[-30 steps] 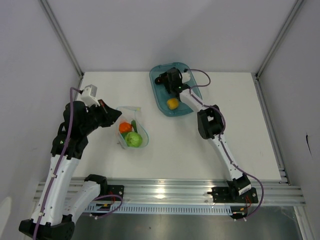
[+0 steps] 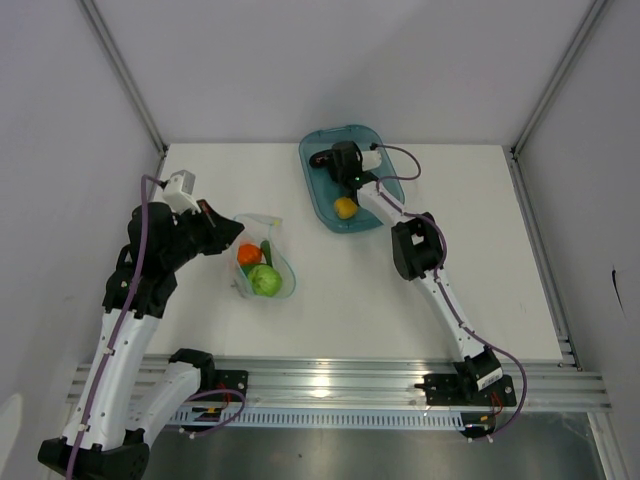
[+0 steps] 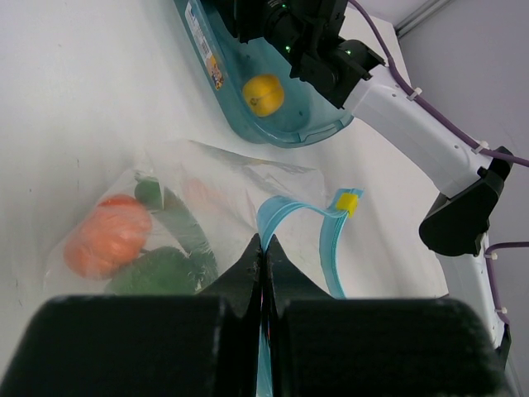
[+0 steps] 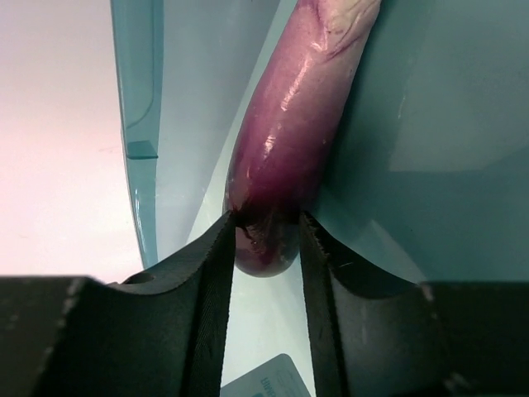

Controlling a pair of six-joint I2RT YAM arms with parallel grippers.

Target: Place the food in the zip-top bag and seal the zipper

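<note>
The clear zip top bag stands on the table with its blue-edged mouth open; an orange-red item, a dark green one and a green cabbage-like one are inside. My left gripper is shut on the bag's blue zip edge. Inside the blue bin, a purple eggplant lies along the wall. My right gripper has one finger on each side of the eggplant's rounded end; whether they press on it does not show clearly. A yellow item lies at the bin's near end.
The blue bin stands at the back middle of the table, its walls rising around my right gripper. Bare white table lies in front of the bin and right of the bag. Walls enclose the table's sides and back.
Slightly more of the eggplant's dark end shows beside my right gripper in the top view. The bag and its contents have shifted a little. The left arm looks unmoved.
</note>
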